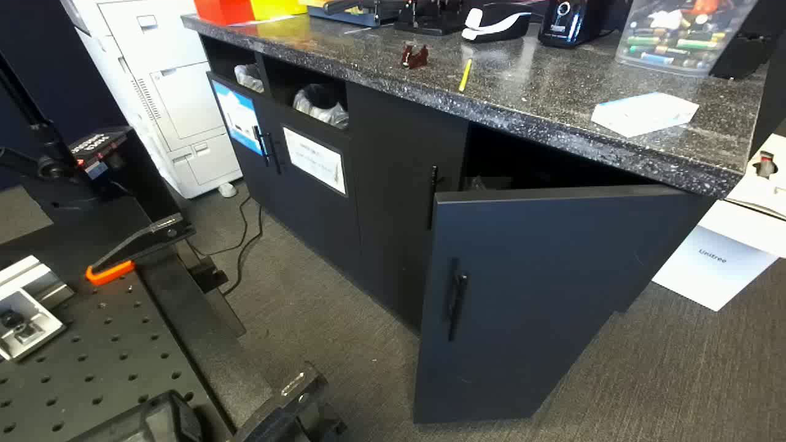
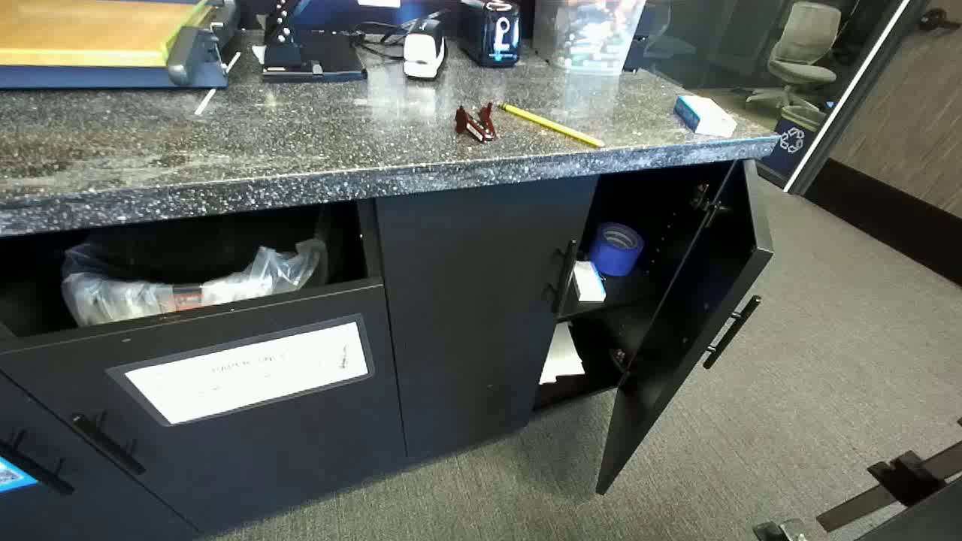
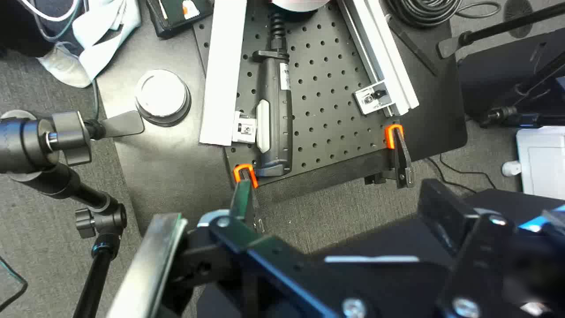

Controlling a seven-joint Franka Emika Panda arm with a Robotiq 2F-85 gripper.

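In the wrist view my gripper stands open, with nothing between its fingers. Above it in that picture lies a strip of carpet; the perforated work table spreads above that. A black cabinet door is swung wide open in exterior view 1. Through the opening in exterior view 2, a blue tape roll and a small white box sit on a shelf, with white paper lower down. On the counter are a dark red staple remover, a yellow pencil and a white-and-blue box.
Orange-tipped clamps grip the work table's edge. A black handheld tool and metal rails lie on the perforated plate. A clear bin of batteries stands on the counter. Open carpet separates table and cabinets.
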